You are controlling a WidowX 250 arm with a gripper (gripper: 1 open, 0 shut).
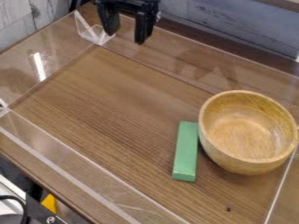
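My black gripper (125, 31) hangs at the top left of the camera view, its two fingers spread apart and pointing down, with nothing seen between them. Much of the arm above it is cut off by the frame. A green bar (186, 150) lies lengthwise on the wooden floor at the lower right, just left of a wide tan bowl (246, 157). The gripper is far from both, above and to the left of them.
A small clear plastic piece (93, 31) is near the top-left corner, beside the gripper. The wooden floor (100, 114) is bare across the middle and left. Cables and a yellow object (48, 202) are at the lower-left edge.
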